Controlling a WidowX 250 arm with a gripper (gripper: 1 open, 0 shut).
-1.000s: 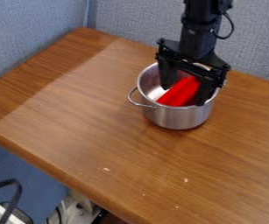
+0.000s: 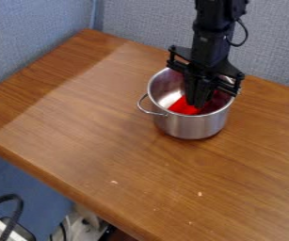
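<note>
A steel pot [image 2: 176, 123] with wire side handles stands on the wooden table [image 2: 90, 122], right of centre. A red object [image 2: 184, 106] lies inside it, mostly hidden behind my black gripper [image 2: 200, 92], which reaches down into the pot from above. The fingertips are dark against the pot's interior, and I cannot see clearly what is between them.
The table is clear to the left and in front of the pot. Grey padded walls stand behind it. Cables and white hardware sit off the table's edge at the lower left.
The gripper has lowered into the pot and its fingers have drawn closer together. Much less of the red object shows now.
</note>
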